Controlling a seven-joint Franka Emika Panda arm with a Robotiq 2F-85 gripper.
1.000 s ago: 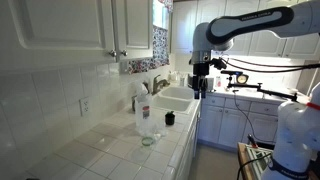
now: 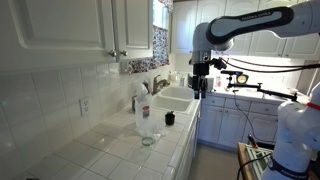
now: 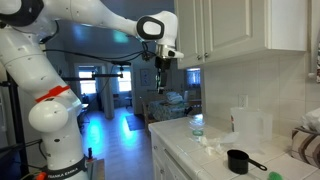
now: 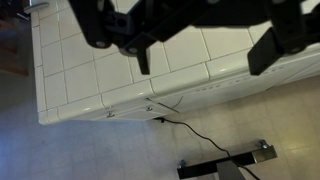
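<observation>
High above the floor by the counter's front edge, my gripper (image 2: 200,92) points downward. In the wrist view its two dark fingers stand wide apart, the gripper open with counter tile and edge, the floor, a black cable and a black stand base seen between and below them. On the tiled counter (image 2: 112,150) sits a small black pot (image 3: 239,162) with a handle. Behind it, near the wall, stands a whitish translucent container (image 2: 144,104). A clear glass item (image 3: 196,124) rests farther along the counter. None of these touches the gripper.
Upper cabinets (image 3: 245,30) overhang the counter. A white sink (image 2: 176,98) with a faucet lies at the far end. Something green (image 3: 274,176) shows at the near edge, beside a patterned bundle (image 3: 306,145). Much of the counter's near half is bare.
</observation>
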